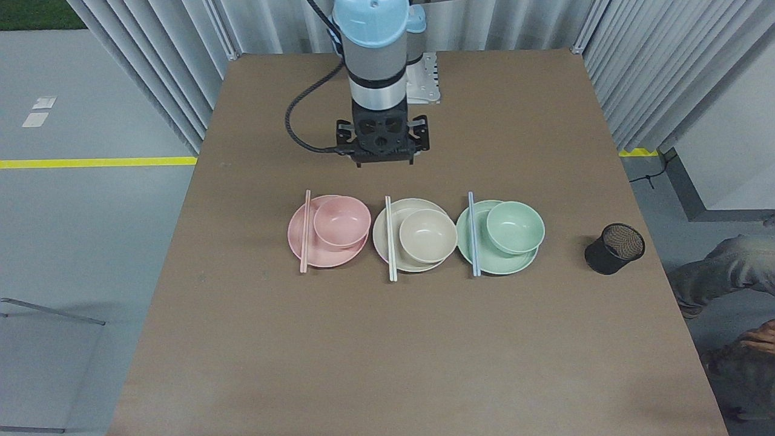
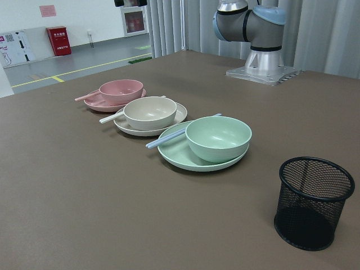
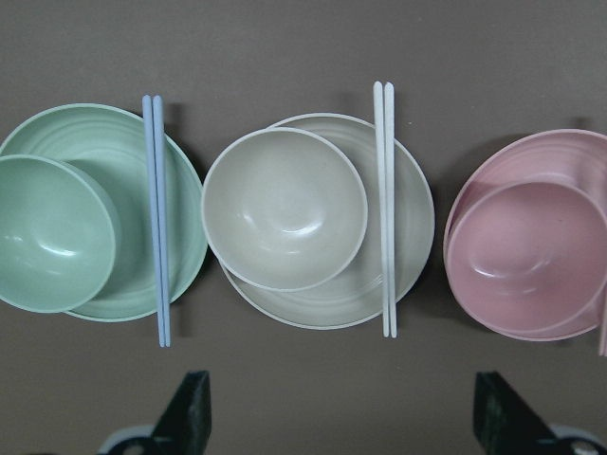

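My gripper [image 1: 385, 156] hangs above the table behind three place settings; in the wrist view its two fingertips stand wide apart with nothing between them. A pink bowl [image 1: 342, 219], cream bowl [image 1: 428, 236] and green bowl [image 1: 515, 226] each rest on a matching plate. Pink chopsticks [image 1: 305, 240], white chopsticks [image 1: 390, 247] and blue chopsticks [image 1: 473, 240] lie across the plates beside the bowls.
A black mesh cup [image 2: 306, 219] stands upright to the right of the green setting in the front view. The table [image 1: 407, 349] is clear in front. A person's legs show beyond the right edge.
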